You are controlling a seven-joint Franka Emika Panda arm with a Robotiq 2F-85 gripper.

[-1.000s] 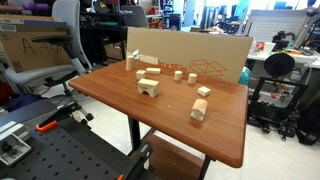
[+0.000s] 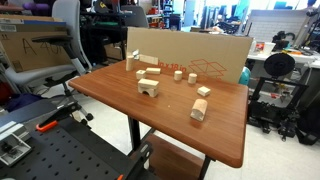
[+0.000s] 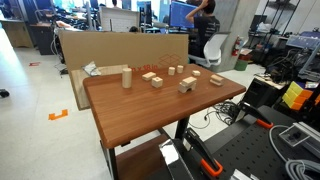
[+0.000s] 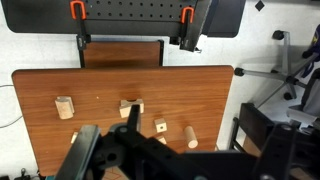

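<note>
In exterior view 1, several pale wooden blocks lie spread over the brown table [image 2: 120,92]. An arch-shaped block [image 2: 148,88] stands near the front edge, with a cylinder [image 2: 199,109] towards the right. Behind them are a small block [image 2: 204,90], two short pegs [image 2: 178,75] and a flat piece [image 2: 152,71]. Exterior view 2 shows an upright cylinder [image 3: 127,77] and the arch block [image 3: 186,87]. My gripper is a dark shape low in the wrist view, high over the table and partly covering it; one of its fingers points up into the middle of the view. Neither exterior view shows it.
A cardboard panel [image 2: 190,52] stands along the table's far side. The dark robot base bench [image 2: 75,150] adjoins the front, with a gap to the table. An office chair [image 2: 35,55] is off to the left. Much of the tabletop between blocks is bare.
</note>
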